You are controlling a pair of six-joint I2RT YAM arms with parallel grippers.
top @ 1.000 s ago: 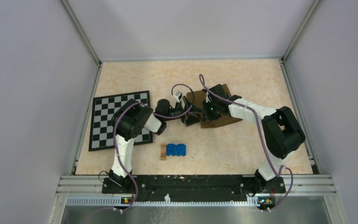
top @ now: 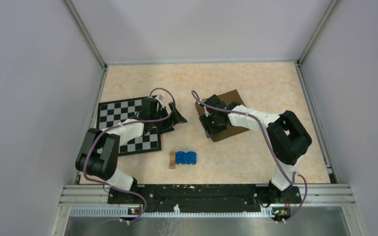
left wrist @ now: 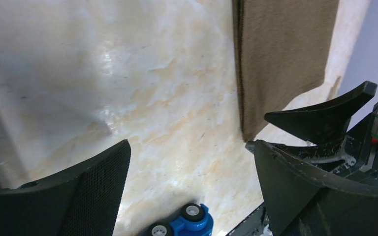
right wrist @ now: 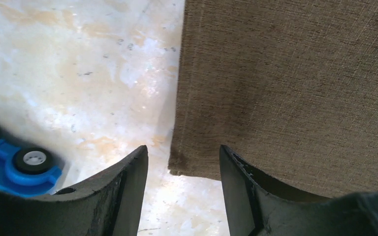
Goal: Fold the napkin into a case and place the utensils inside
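The brown napkin (top: 235, 96) lies right of the table's middle, turned at a slant and partly covered by my right arm. Its left edge looks thick and layered in the left wrist view, where the cloth (left wrist: 288, 44) runs along the upper right. Over the napkin's near left side, my right gripper stands open around the view of one napkin corner, with no cloth between its fingers. My left gripper is open and empty, above bare table between the checkered board and the napkin. Utensils are not visible in any view.
A black-and-white checkered board (top: 109, 109) lies at left, partly under my left arm. Near the front edge are a blue toy car (top: 185, 158) and a wooden block (top: 172, 160). The back and front right of the table are bare.
My left gripper has drawn back leftward from the napkin's left edge. The right gripper has shifted left, toward that edge. The napkin's near left corner now lies lower and flatter.
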